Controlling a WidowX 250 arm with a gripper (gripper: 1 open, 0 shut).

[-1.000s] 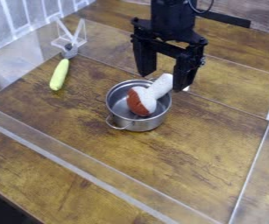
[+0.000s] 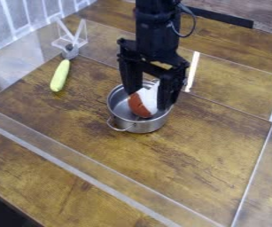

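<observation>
My black gripper hangs open over a silver pot in the middle of the table. Inside the pot lies a red and white object, its upper part partly hidden by the gripper. Whether the fingers touch it I cannot tell.
A yellow-green corn-like object lies at the left, with a small grey item behind it. The wooden table is clear at the front and right. Clear panels edge the work area, and a white railing stands at the back left.
My gripper has moved leftward and down, closer over the pot, and now covers more of the red and white object. The pot and corn-like object have not visibly moved.
</observation>
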